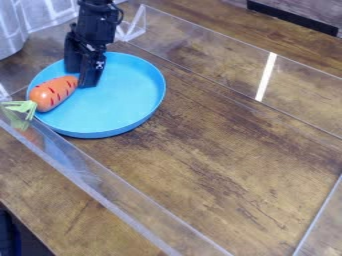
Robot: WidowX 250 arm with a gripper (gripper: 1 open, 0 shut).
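My black gripper (pixel 86 62) reaches down from the top left to the back part of a blue plate (pixel 123 105). An orange toy carrot (pixel 54 92) with a pale green top lies at the plate's left side, just in front of the gripper, its top reaching over the near-left rim. The gripper's fingers are dark and small in this view; they appear apart, with nothing clearly between them.
Clear plastic walls (pixel 114 200) run around the work area. The wooden tabletop (pixel 227 160) is bare to the right of the plate. A crumpled whitish material (pixel 20 20) sits at the top left corner.
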